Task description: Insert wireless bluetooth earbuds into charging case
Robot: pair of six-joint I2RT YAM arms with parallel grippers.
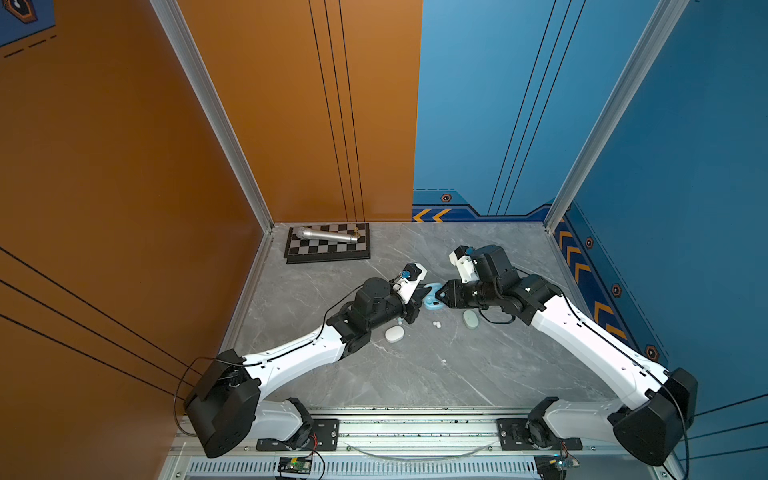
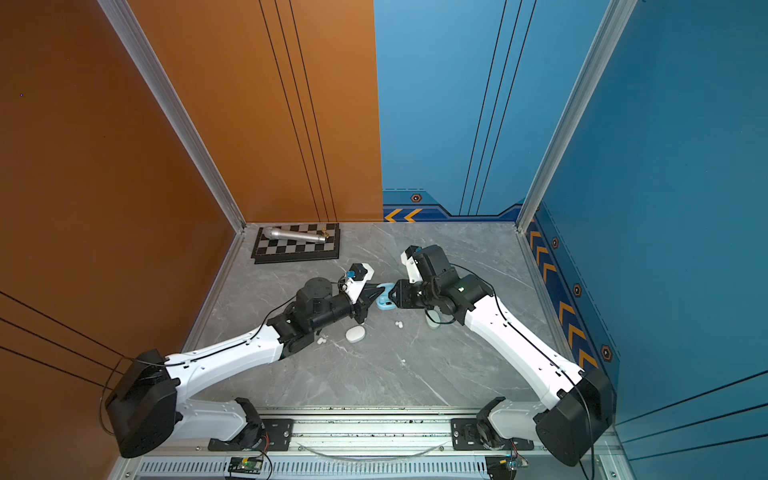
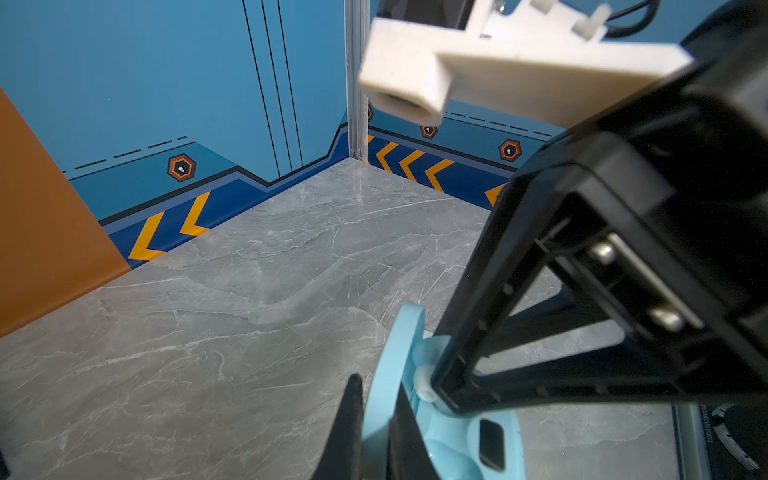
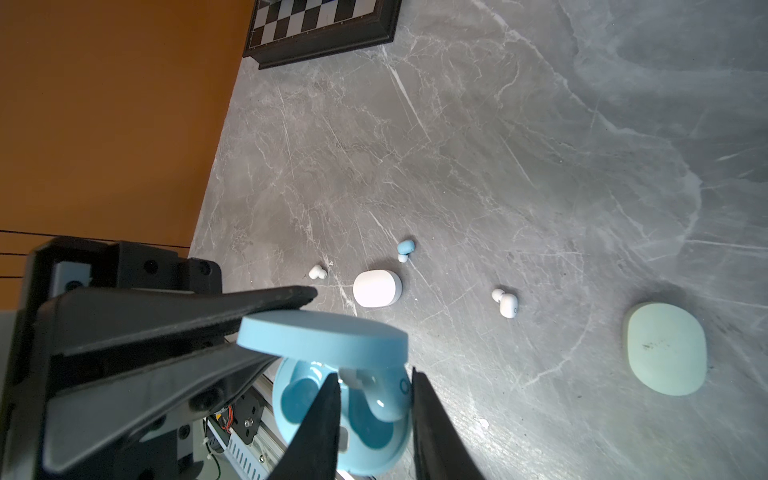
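An open light-blue charging case (image 1: 434, 304) is held in the air between my two grippers. My left gripper is shut on it, fingertips at the upright lid (image 3: 397, 336). My right gripper is at the case's inner face, where a light earbud (image 4: 384, 404) shows at one well, by the fingertips; whether the fingers grip it is unclear. The other well looks empty. On the table lie a blue earbud (image 4: 406, 248), white earbuds (image 4: 509, 305) (image 4: 317, 273), a white case (image 4: 377, 288) and a mint case (image 4: 665, 348).
A chessboard (image 1: 292, 253) with a metal cylinder on it sits at the back left. Walls close the table in at the back and sides. Bare table surrounds the small items, especially toward the front and back right.
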